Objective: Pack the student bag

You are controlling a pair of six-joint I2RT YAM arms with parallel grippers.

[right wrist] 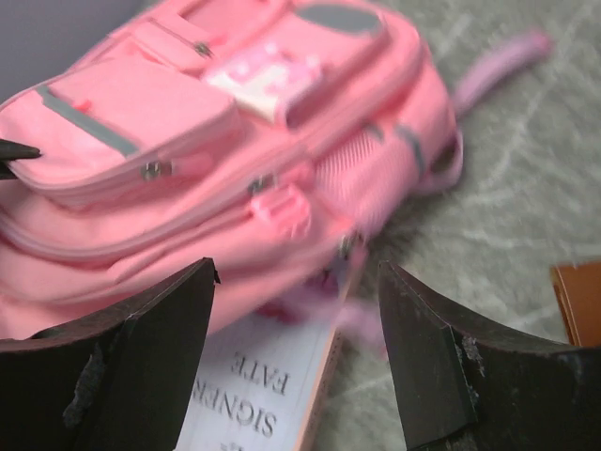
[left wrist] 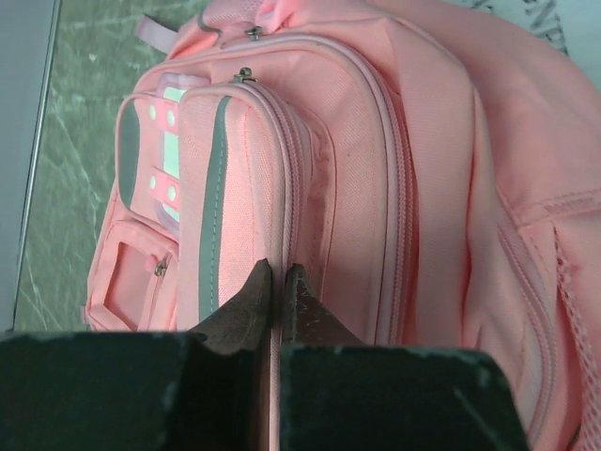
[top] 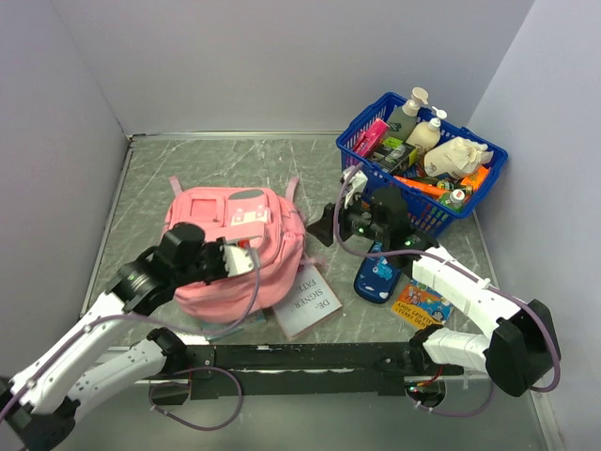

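The pink backpack (top: pixel 246 246) lies on the grey marbled surface, front pockets up, partly covering a white book (top: pixel 308 303) lettered "DESIGNER FATE". My left gripper is shut on the edge of the backpack's front pocket, along its zipper seam. To the right of the bag my right gripper (top: pixel 322 225) hangs apart from it, fingers parted and empty; the right wrist view shows the backpack (right wrist: pixel 310 169) and the book (right wrist: pixel 254 385) beyond its fingers (right wrist: pixel 174 324). A dark blue case (top: pixel 377 278) and a colourful orange-and-blue book (top: pixel 421 304) lie under the right arm.
A blue basket (top: pixel 489 178) full of bottles, boxes and packets stands at the back right. Walls close in the left, back and right sides. Bare surface shows behind the backpack and in the middle.
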